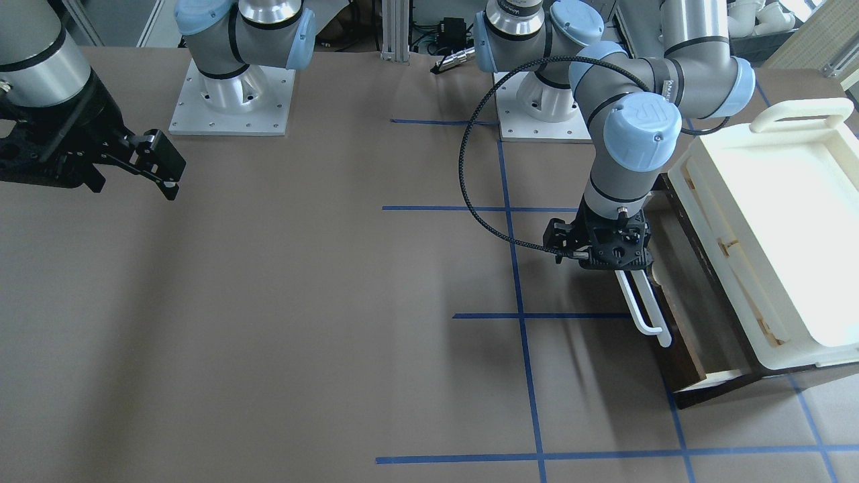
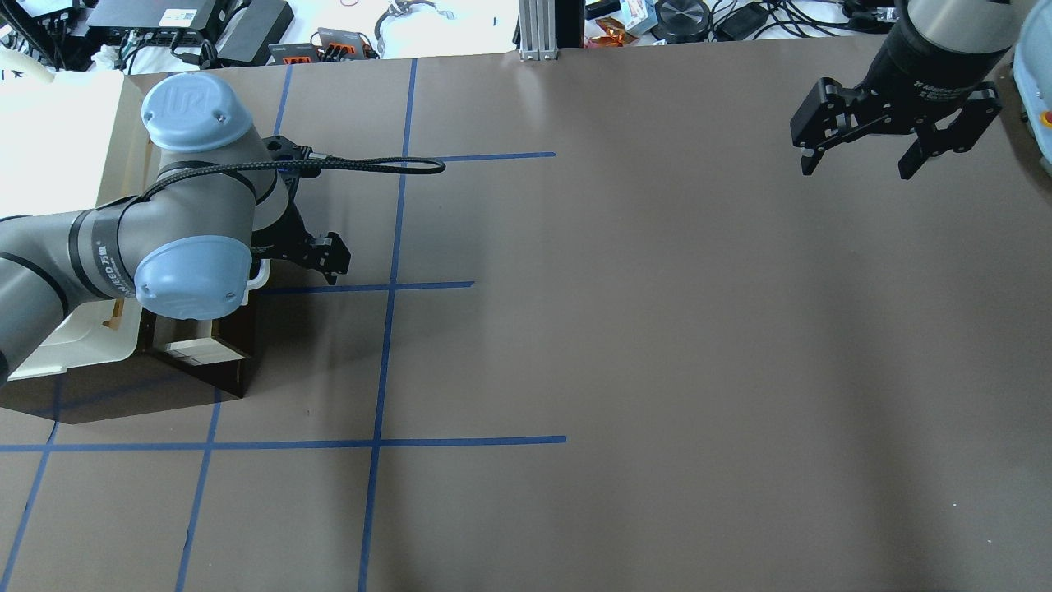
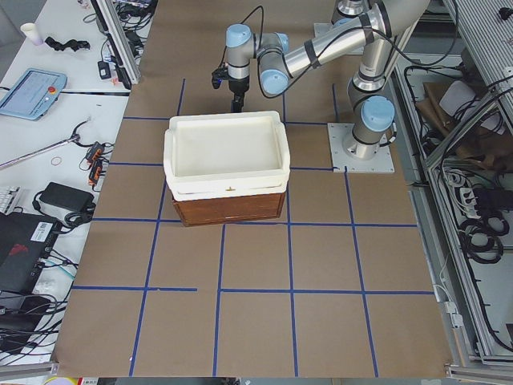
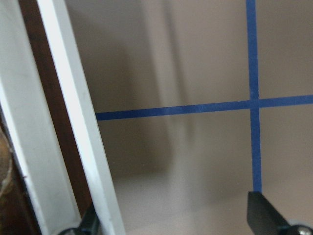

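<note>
A dark wooden box [image 1: 680,354] carries an open white tray [image 1: 785,233] on top; its drawer side faces the grid floor, with a white bar handle [image 1: 641,310] standing out from it. My gripper [image 1: 597,249] is down at that handle, mostly hidden behind its own housing in the front view. In the left wrist view one finger [image 4: 89,223] touches or nearly touches the white handle [image 4: 80,120], and the other finger [image 4: 264,218] stands well apart over the floor, so the fingers are open.
A second arm's black gripper [image 1: 133,157] hangs at the left of the front view, apart from the box. More arm bases stand at the back. The taped floor [image 1: 338,306] left of the box is clear.
</note>
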